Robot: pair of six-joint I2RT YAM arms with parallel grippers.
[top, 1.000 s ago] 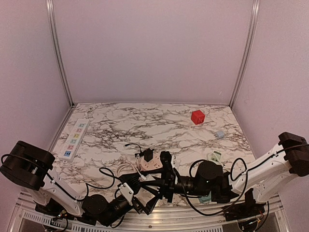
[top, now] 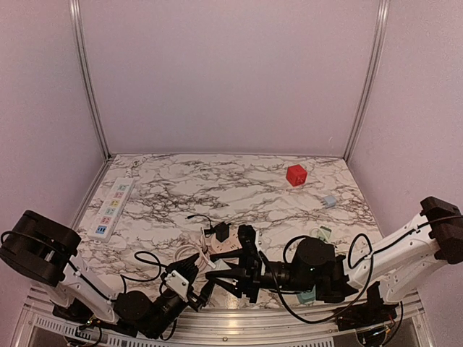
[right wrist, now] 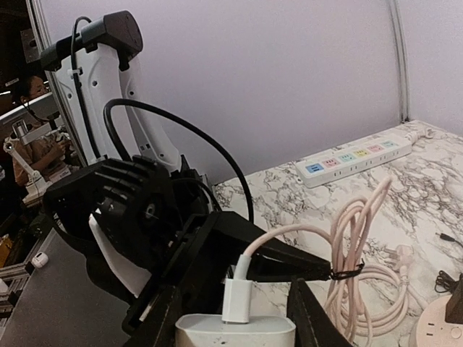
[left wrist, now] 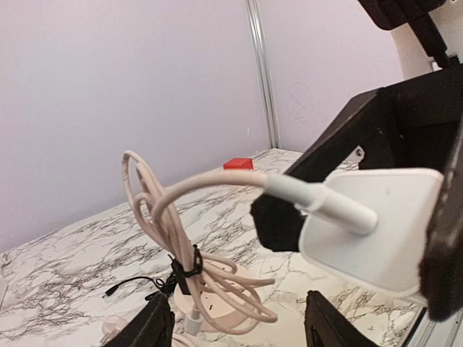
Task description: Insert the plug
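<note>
My right gripper (top: 235, 267) is shut on a white charger block (left wrist: 369, 238), with a white cable plug (right wrist: 237, 300) standing in its face. My left gripper (top: 195, 278) faces it from the left, with a looped, tied white cable at its fingertips; the left wrist view shows that bundle (left wrist: 173, 231) hanging just in front of its fingers, and whether it grips it is hard to see. The cable runs in an arc from the bundle to the plug at the charger.
A power strip (top: 111, 210) lies at the left. A round socket block (right wrist: 438, 325) with black cables sits behind the grippers. A red cube (top: 296, 175) and a small pale block (top: 329, 201) lie at the right on the marble table (top: 181, 181).
My left gripper has moved left and slightly away from the right gripper, uncovering more white cable between them. The right arm has barely moved.
</note>
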